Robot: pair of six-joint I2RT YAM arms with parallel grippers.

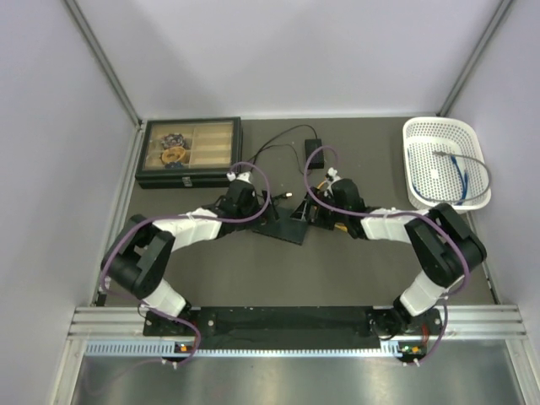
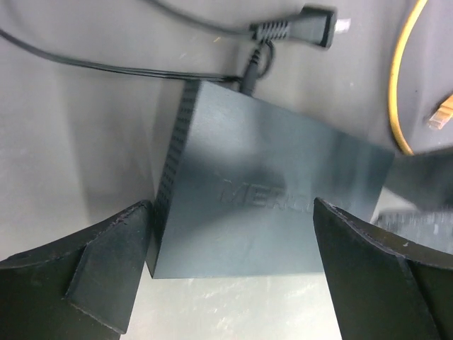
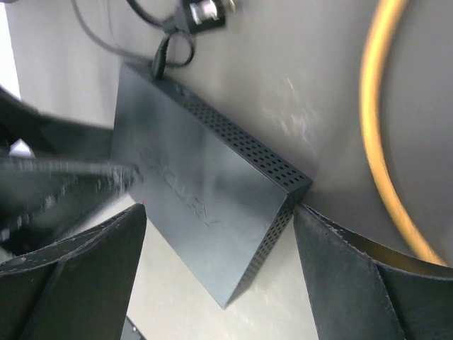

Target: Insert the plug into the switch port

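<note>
The dark grey switch box [image 2: 255, 184] lies on the mat between both grippers; in the top view it sits centre. A black plug with a metal tip and a small cable connector lie at its back edge, also seen as the plug [image 3: 198, 14] in the right wrist view. My left gripper is open, fingers either side of the box's left part. My right gripper is open around the box's right end. A yellow cable [image 3: 375, 120] runs beside the box.
A black adapter [image 1: 314, 153] with cables lies behind. A lidded case [image 1: 189, 152] stands back left, a white basket [image 1: 443, 135] with cables back right. The front of the mat is clear.
</note>
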